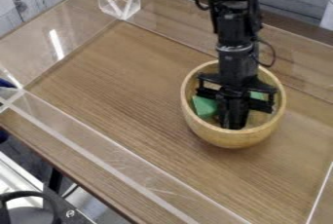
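My black gripper (235, 107) reaches down from the top into a tan round bowl (217, 135) on the right half of the wooden table. Its lower end is inside the bowl, over a green object (207, 105), and hides much of it. Whether the fingers are open or shut, and whether anything is between them, is hidden in the dark shape.
The wooden tabletop (117, 82) is clear to the left and front of the bowl. A clear plastic piece (117, 2) stands at the back left. A black cable or arm part lies at the lower left.
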